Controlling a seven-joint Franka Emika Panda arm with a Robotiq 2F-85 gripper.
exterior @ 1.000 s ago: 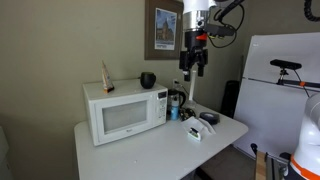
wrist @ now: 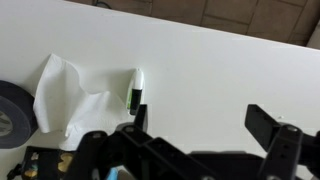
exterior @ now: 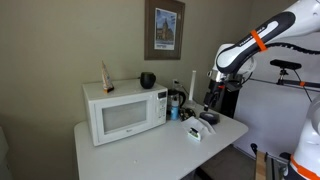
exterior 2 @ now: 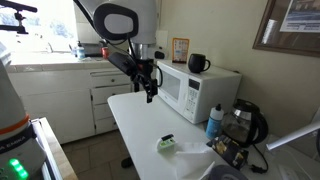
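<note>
My gripper is open and empty, its dark fingers (wrist: 262,125) spread wide above the white table. In exterior view 1 the gripper (exterior: 210,97) hangs at the right, close to the dark roll of tape. A small white item with green on it (wrist: 135,92) lies left of the fingers in the wrist view. Beside it rests a crumpled white cloth (wrist: 78,98). That green-and-white item (exterior 2: 166,143) also shows on the table in exterior view 2, with the cloth (exterior 2: 197,160) nearby.
A white microwave (exterior: 126,112) carries a black mug (exterior: 148,80) on its top. A blue bottle (exterior 2: 214,122) and a coffee pot (exterior 2: 243,124) stand near the wall. Bare tabletop (exterior: 140,155) lies in front of the microwave.
In exterior view 1 the arm has come down and moved rightward, from high in front of the wall picture to near the dark roll of tape. The things on the table look unmoved.
</note>
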